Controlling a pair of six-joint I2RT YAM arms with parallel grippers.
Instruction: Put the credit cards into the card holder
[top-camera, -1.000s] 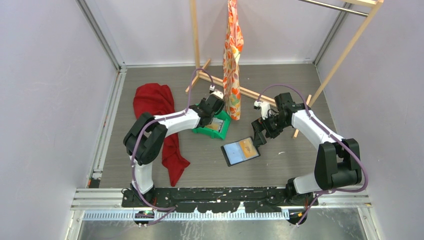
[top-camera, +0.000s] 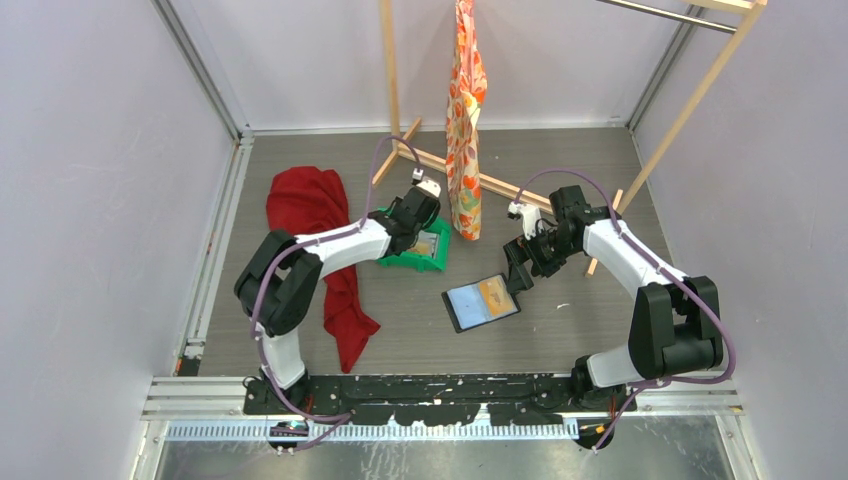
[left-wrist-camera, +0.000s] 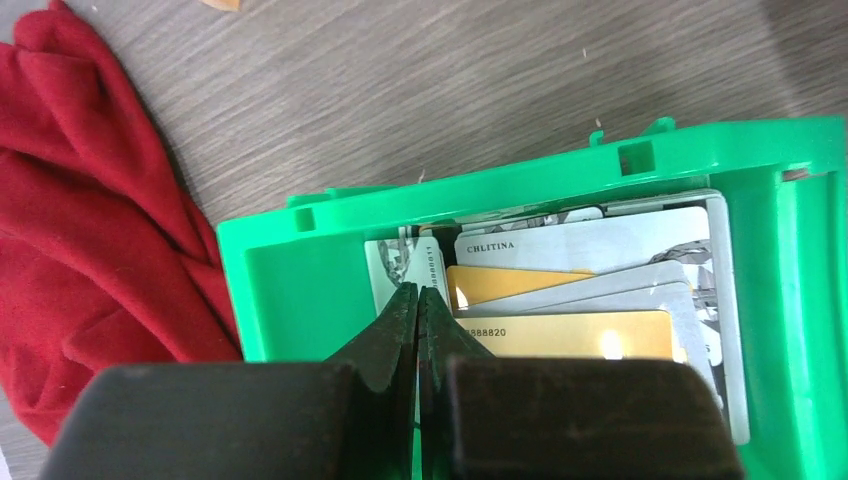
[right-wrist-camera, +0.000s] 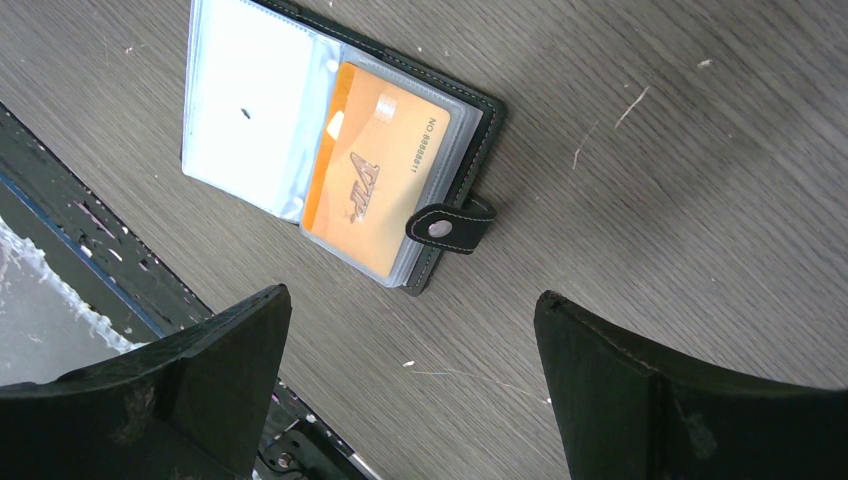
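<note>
Several white, silver and gold credit cards (left-wrist-camera: 590, 243) lie overlapping in a green tray (left-wrist-camera: 520, 188). One white card (left-wrist-camera: 412, 262) lies apart at their left, just beyond my left gripper. That gripper's fingertips meet over the tray with nothing between them, and its fingers cover the lower part of this card. The black card holder (top-camera: 481, 303) is spread flat on the floor, its clear sleeves facing up. An orange card (right-wrist-camera: 378, 170) shows in the holder's right sleeve. My right gripper is wide open and empty, its fingers reaching over the floor near the holder.
A red cloth (top-camera: 310, 200) lies left of the tray. Behind it stands a wooden rack with a patterned orange cloth (top-camera: 465, 110) hanging down. Bare floor (top-camera: 420, 320) lies between the tray and the holder.
My left gripper has gone from open to shut. Its fingers reached for a credit card in the green tray but missed it and came together empty. The tray has shifted slightly left along with the left arm, and its cards now lie differently. The right arm and the holder look unmoved.
</note>
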